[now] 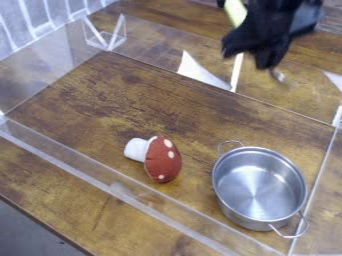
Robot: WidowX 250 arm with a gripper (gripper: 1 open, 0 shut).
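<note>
A dark, motion-blurred gripper [254, 55] hangs at the top right, above the back of the clear-walled enclosure; whether it is open or shut is unclear. A red plush mushroom [163, 160] with white spots and white stem lies on its side on the wooden surface at the lower middle. A steel pot [258, 183] with two wire handles stands to its right, with nothing inside.
Clear plastic walls [134, 207] border the wooden work area on the sides. The left and middle of the surface are otherwise free. A pale yellow object [235, 12] is at the top, partly behind the arm.
</note>
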